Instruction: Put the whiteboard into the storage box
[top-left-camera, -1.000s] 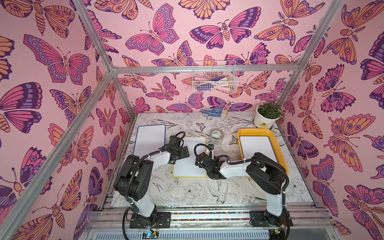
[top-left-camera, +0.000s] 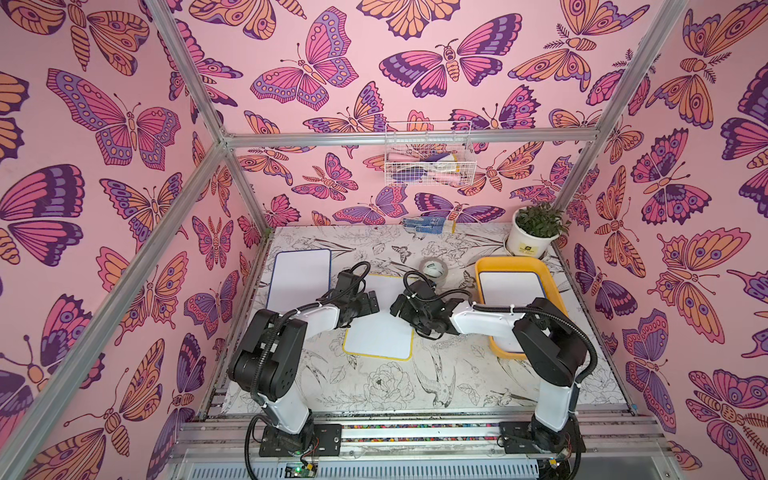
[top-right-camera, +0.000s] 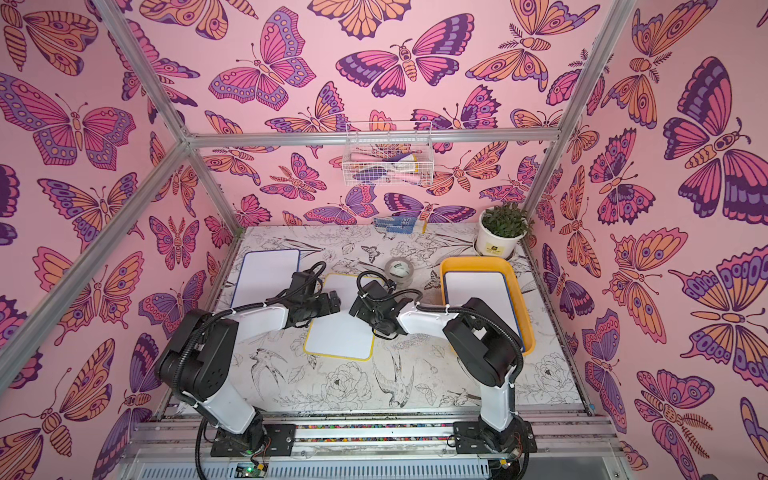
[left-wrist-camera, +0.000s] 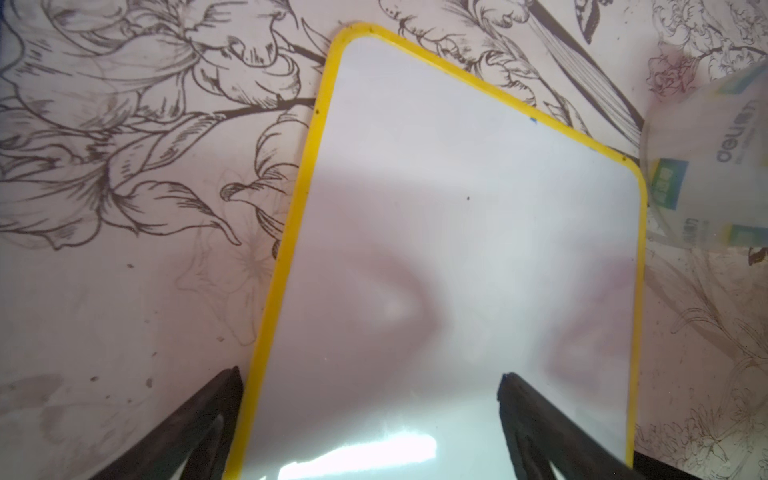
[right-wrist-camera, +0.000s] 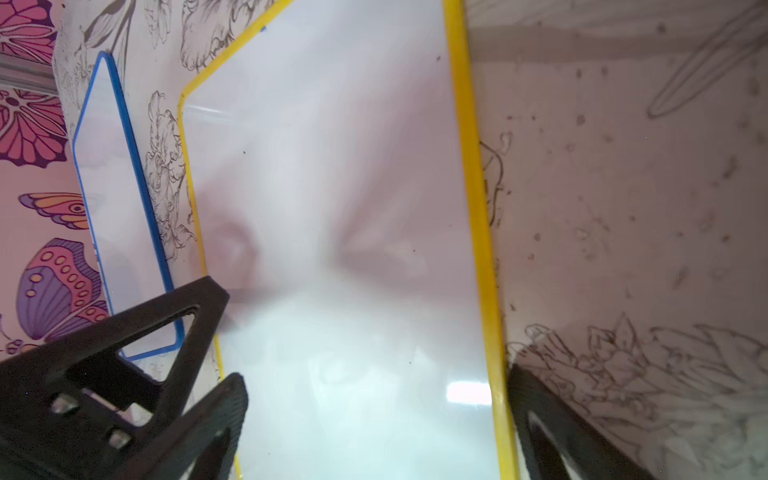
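The yellow-edged whiteboard lies flat in the middle of the table, between the two arms. At its left edge stands my left gripper, open, one finger just outside the yellow rim and the other over the white face. On the opposite side, my right gripper is open too, its fingers straddling the board's other long edge. A blue-edged whiteboard rests at the back left. The yellow storage box is on the right, with a blue-edged whiteboard lying in it; my right forearm partly covers the box in the top left view.
Behind the right gripper sits a roll of clear tape. A potted plant stands at the back right corner, and a blue packet lies by the back wall. The table's front stretch is clear.
My right gripper has shifted toward the back of the table along the yellow-edged board. That board's near edge now sits slightly more tilted. The left arm looks unmoved.
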